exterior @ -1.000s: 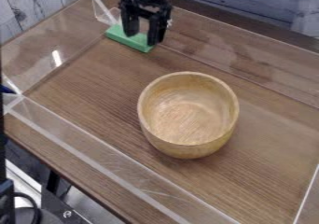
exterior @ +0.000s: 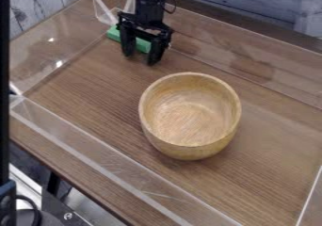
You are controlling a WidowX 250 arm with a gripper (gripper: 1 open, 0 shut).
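Observation:
My gripper (exterior: 145, 43), black, is low at the top centre of the camera view, over a green object (exterior: 119, 34) near the back of the wooden table. The green object is mostly hidden behind the gripper. The gripper looks open; whether it touches the green object I cannot tell.
A large round tan bowl (exterior: 190, 115) stands in the centre-right of the table. The left and right parts of the table are clear. A low wall runs along the back, and clear edging lines the sides.
My gripper has come down and forward in the view, now covering more of the green object. The bowl has not moved.

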